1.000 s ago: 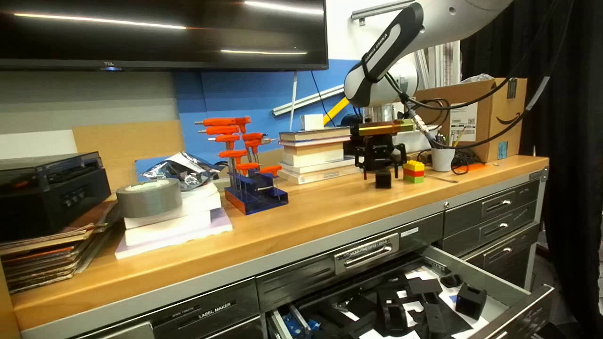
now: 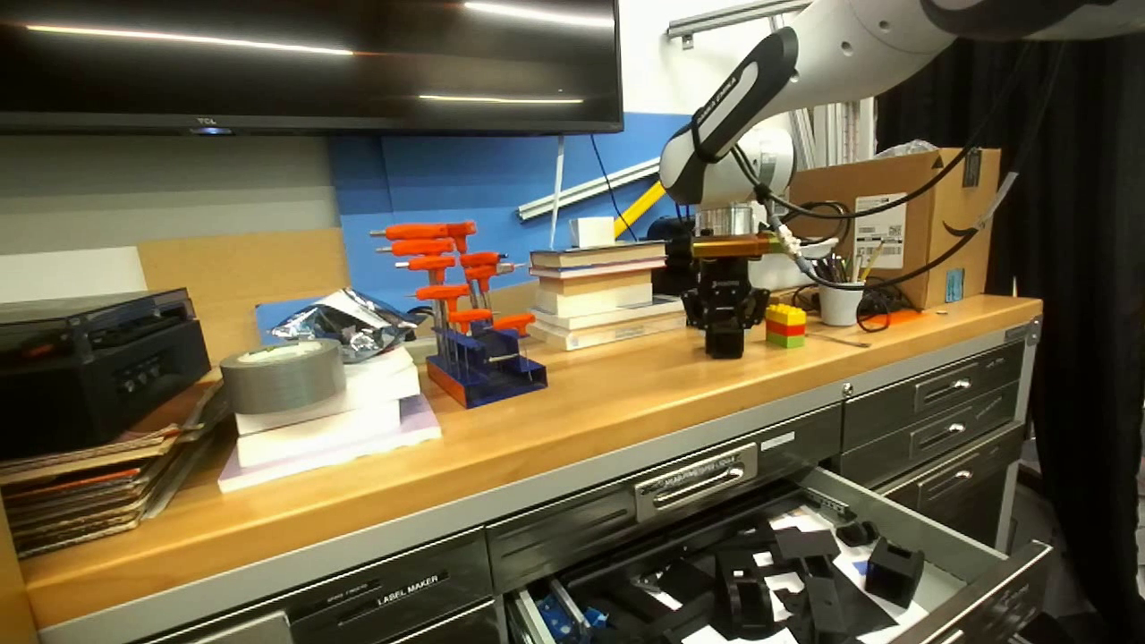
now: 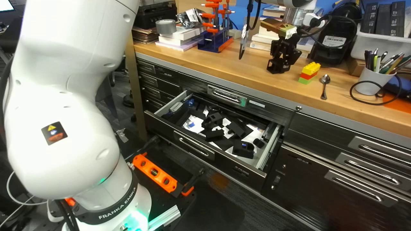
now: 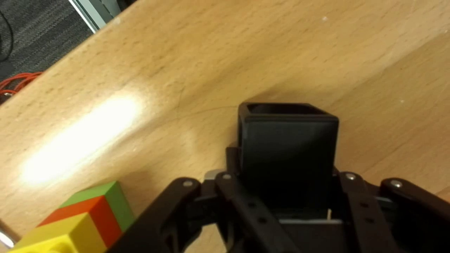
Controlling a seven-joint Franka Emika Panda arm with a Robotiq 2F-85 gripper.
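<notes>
A small black box-like block (image 2: 725, 344) is on the wooden benchtop, towards its right part. My gripper (image 2: 725, 326) points down over the block and is shut on it. From the wrist view, the block (image 4: 289, 156) sits between the dark fingers, its hollow-looking end turned away from the gripper. Exterior view 2 also has the black block (image 3: 275, 66) at the fingertips, its base at or very near the wood. Parts of the fingers blend into the black block, so the exact contact is hard to make out.
Close beside the gripper stands a yellow, red and green toy-brick stack (image 3: 309, 73), with a spoon (image 3: 324, 85) beyond it. Books (image 2: 601, 295) are piled behind. Below the bench, an open drawer (image 3: 178, 144) holds several black parts. Clear wood lies left of the gripper.
The gripper has come down around the black block and its fingers have gone from spread wide to shut on it. The toy-brick stack and drawer have not moved.
</notes>
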